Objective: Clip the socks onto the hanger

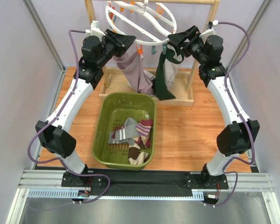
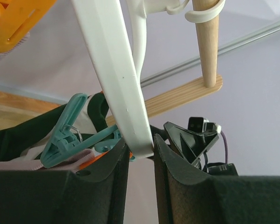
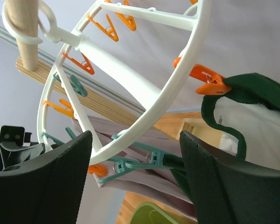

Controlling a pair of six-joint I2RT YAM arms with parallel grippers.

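The white round clip hanger (image 1: 149,39) hangs from the wooden rack, with orange and teal clips. My left gripper (image 1: 126,39) is shut on the hanger's rim, seen filling the middle of the left wrist view. My right gripper (image 1: 176,41) is at the hanger's right side, part open around the rim region; teal clips (image 3: 149,163) show between its fingers in the right wrist view. A pink sock (image 1: 135,74) and a dark green sock (image 1: 162,81) hang below the hanger, near clips. Whether the right fingers touch a clip is unclear.
A green bin (image 1: 102,140) with several loose socks sits on the wooden table in front of the rack. The table (image 1: 186,135) is clear right of the bin. The rack's base (image 1: 177,100) lies under the hanging socks.
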